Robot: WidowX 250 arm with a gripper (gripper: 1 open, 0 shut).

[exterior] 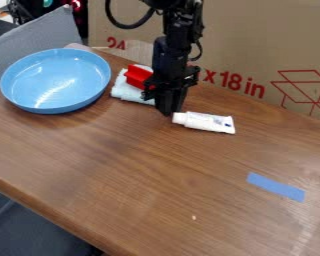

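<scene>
My black gripper (pixel 171 100) hangs low at the back of the wooden table, its tips at the left end of a white tube (pixel 203 121); whether anything sits between them is hard to see. A red object (pixel 139 75) lies behind and left of the gripper on a folded light cloth (pixel 127 90), both partly hidden by it.
A blue plate (pixel 56 80) sits at the left. A cardboard box (pixel 256 50) stands along the back. A blue strip (pixel 275 186) lies at the right. The front and right of the table are mostly clear.
</scene>
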